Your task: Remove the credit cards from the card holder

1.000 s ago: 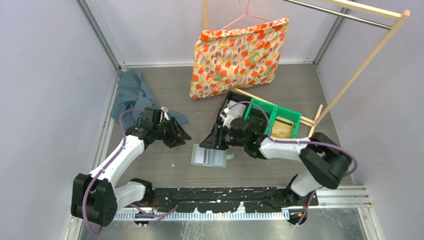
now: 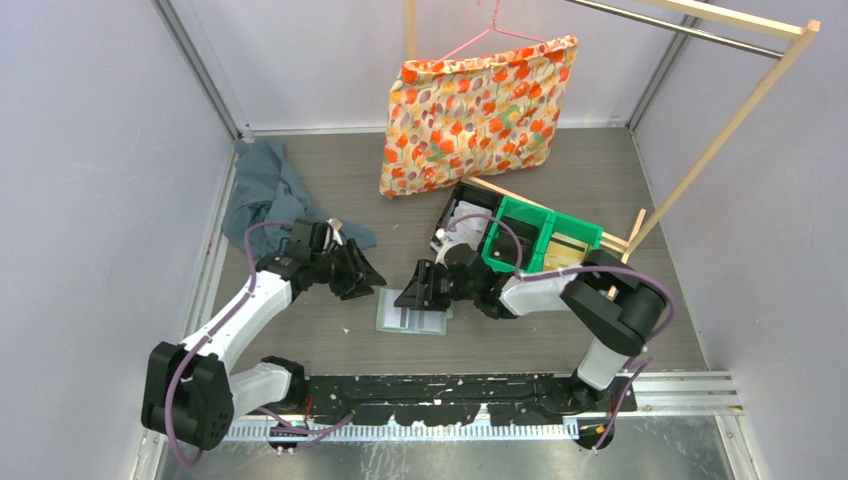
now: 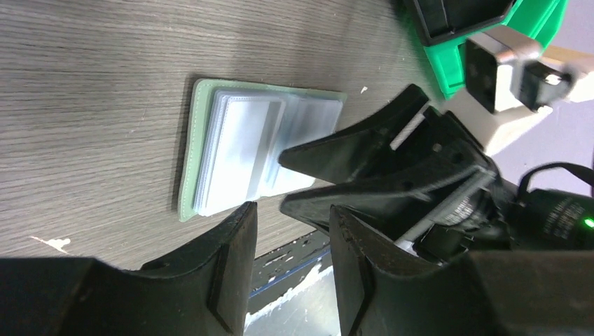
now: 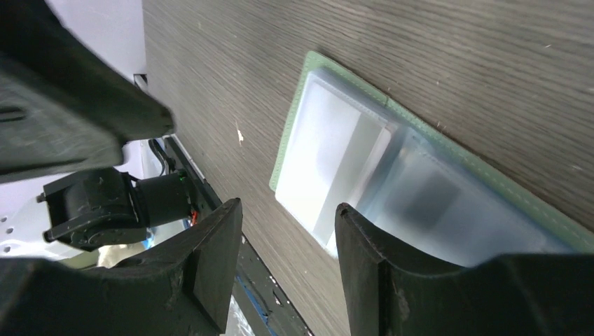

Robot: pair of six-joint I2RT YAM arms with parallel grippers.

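The card holder (image 2: pixel 390 316) lies open and flat on the table, a pale green cover with clear sleeves (image 3: pixel 235 154); whether cards sit inside is hard to tell. My left gripper hangs left of it, fingers apart with nothing between. My right gripper is over the holder's right part, open and empty, its fingertips near the sleeves in the right wrist view.
Black and green bins (image 2: pixel 575 225) stand at the back right, a floral cloth bag (image 2: pixel 470 120) hangs behind, and blue fabric (image 2: pixel 260 185) lies at back left. The table around the holder is mostly clear.
My right gripper has moved left over the holder, and the holder has shifted slightly left. The left arm is nearly unchanged.
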